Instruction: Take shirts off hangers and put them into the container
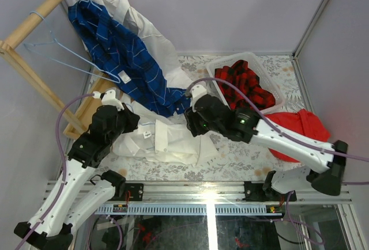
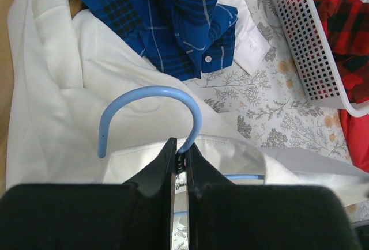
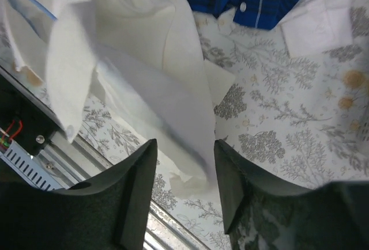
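The white shirt (image 1: 173,140) lies loosely spread at the front of the table, below the hanging clothes. A light-blue hanger hook (image 2: 151,91) rises from my left gripper, which is shut on it; part of the hanger's bar (image 2: 245,176) shows at the shirt's collar opening. My left gripper (image 1: 134,123) is over the shirt's left side. Over its right side is my right gripper (image 1: 193,128). In the right wrist view, the right gripper has its fingers apart, with blurred white fabric (image 3: 167,109) reaching between them. Whether they touch it I cannot tell.
At left, a wooden rack (image 1: 34,83) carries a blue plaid shirt (image 1: 124,54), another white garment (image 1: 153,37) and an empty blue hanger (image 1: 72,57). A white basket (image 1: 277,103) with a red-black plaid garment (image 1: 245,83) stands at back right, red cloth (image 1: 297,132) beside it.
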